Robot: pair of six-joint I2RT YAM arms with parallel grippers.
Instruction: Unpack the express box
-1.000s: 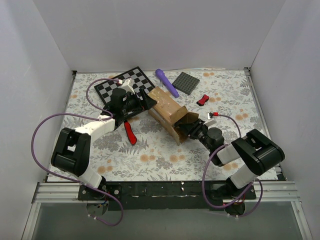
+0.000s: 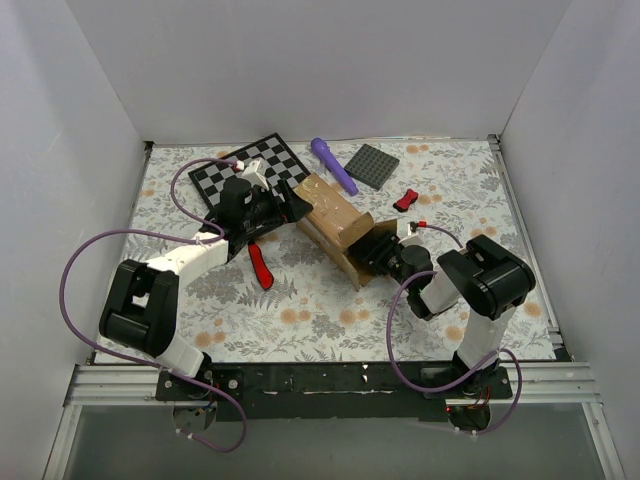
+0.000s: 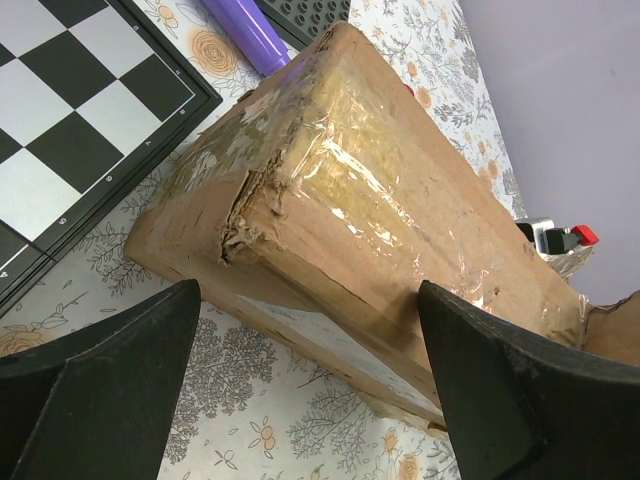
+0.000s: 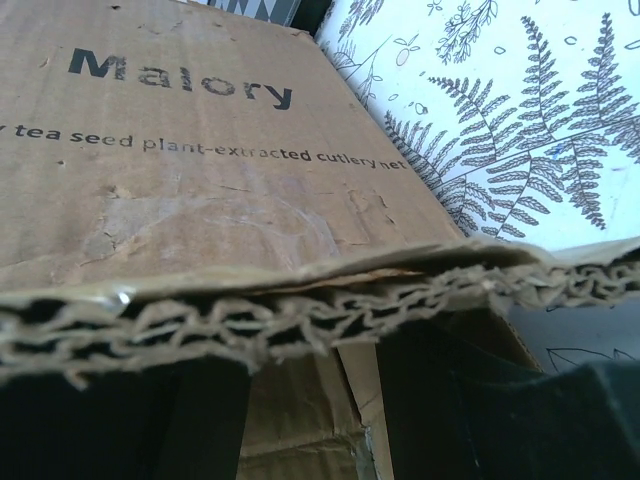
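Observation:
The brown cardboard express box [image 2: 330, 207] lies slanted in the middle of the table, its open end toward my right arm. My left gripper [image 2: 292, 203] is at the box's far-left end, fingers apart. In the left wrist view the taped box end [image 3: 330, 190] fills the space beyond and between the left fingers. My right gripper [image 2: 370, 250] reaches into the open end. The right wrist view shows its dark fingers [image 4: 190, 420] apart below the torn cardboard edge [image 4: 250, 325], with only box interior visible between them. Any contents are hidden.
Around the box lie a checkered board [image 2: 210, 180], a purple microphone-like object [image 2: 333, 166], a dark grey pad [image 2: 371, 166], a small red-and-black item [image 2: 406, 200] and a red knife-like item [image 2: 261, 266]. The patterned table in front of the box is clear.
The right gripper has shifted slightly up and left at the box opening, and its forearm has swung left. Left arm and box look nearly unmoved.

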